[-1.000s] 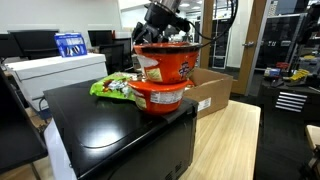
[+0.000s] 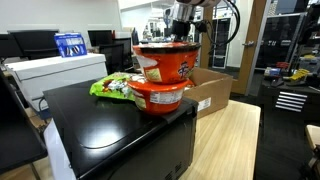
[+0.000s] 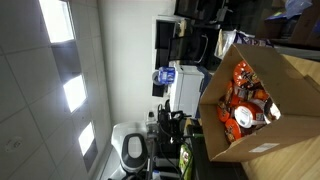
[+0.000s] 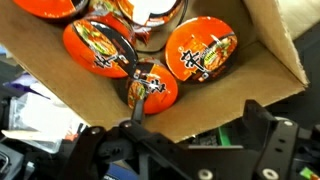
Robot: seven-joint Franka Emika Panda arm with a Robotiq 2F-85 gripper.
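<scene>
Several red instant-noodle cups with round printed lids lie inside an open cardboard box (image 4: pixel 205 103). In the wrist view, one cup (image 4: pixel 201 49) is at the right, another cup (image 4: pixel 98 45) at the left, and a smaller-looking cup (image 4: pixel 153 88) lies nearest my fingers. My gripper is open above the box's near edge, with nothing held between its fingers. Two red bowl-shaped tubs (image 2: pixel 166 66) stand stacked close to exterior view 1 and hide part of the scene behind. The arm (image 2: pixel 186 14) rises behind them.
The stacked tubs rest on a black surface (image 2: pixel 85 125), with a green package (image 2: pixel 112 87) behind them. A white cabinet (image 2: pixel 60 74) carries a blue-and-white box (image 2: pixel 71 44). Bare wooden tabletop (image 2: pixel 228 140) lies in front of the cardboard box.
In exterior view 1 the arm has moved right, away from above the stacked tubs and toward the cardboard box. The tubs and box have stayed in place.
</scene>
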